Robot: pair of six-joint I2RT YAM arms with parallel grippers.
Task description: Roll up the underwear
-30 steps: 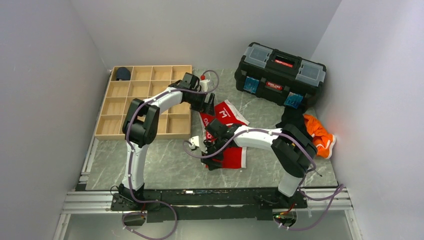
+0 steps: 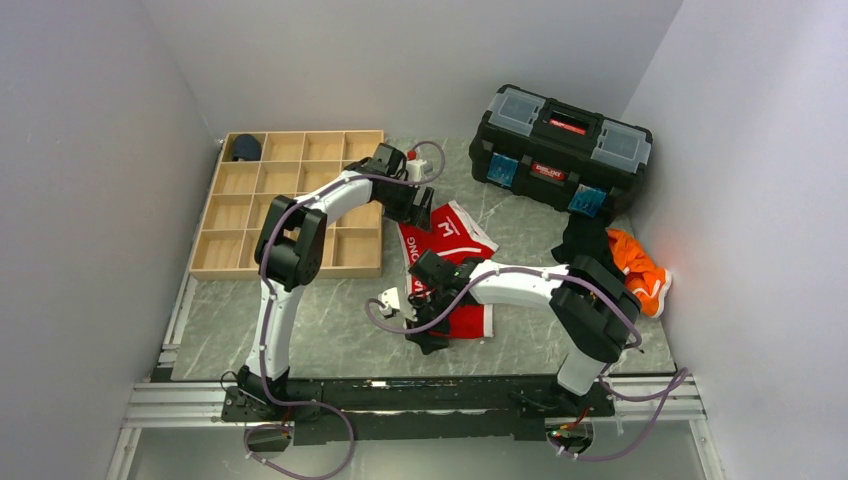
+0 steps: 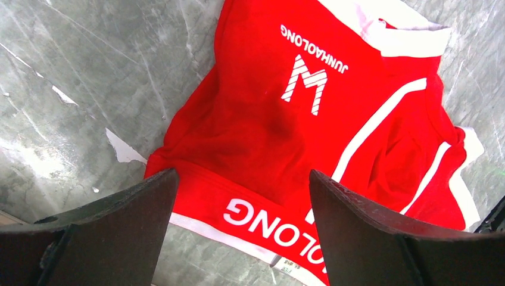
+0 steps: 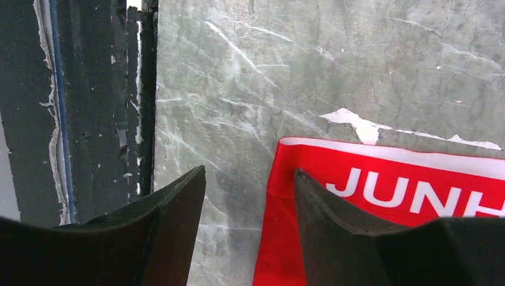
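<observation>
Red underwear with white bands and lettering lies spread on the grey surface. My left gripper hangs open over its back part, the red cloth showing below the fingers. My right gripper is low at the front-left corner of the underwear, fingers apart, one finger at the red band with its "JUNH" print, the other over bare surface.
A wooden compartment tray with a dark item stands at the left. A black toolbox is at the back right, black and orange clothes beside the right wall.
My right gripper has moved a little toward the front edge of the table. The left arm has shifted very slightly; the underwear looks much the same.
</observation>
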